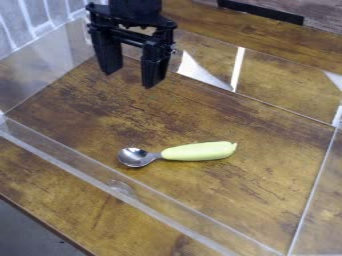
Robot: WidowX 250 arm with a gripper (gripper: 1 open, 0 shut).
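My black gripper (pixel 131 62) hangs in the upper left of the camera view, its two fingers spread apart with nothing between them. Below it and to the right, a spoon lies on the wooden surface, with a metal bowl (pixel 138 157) on the left and a pale yellow-green handle (pixel 198 151) on the right, which may be shaped like a vegetable. The gripper is well apart from the spoon.
Clear, low walls (pixel 94 176) enclose the wooden work area (pixel 254 200). The surface around the spoon is otherwise bare. A grey brick wall with white mortar lines stands beyond the top left corner.
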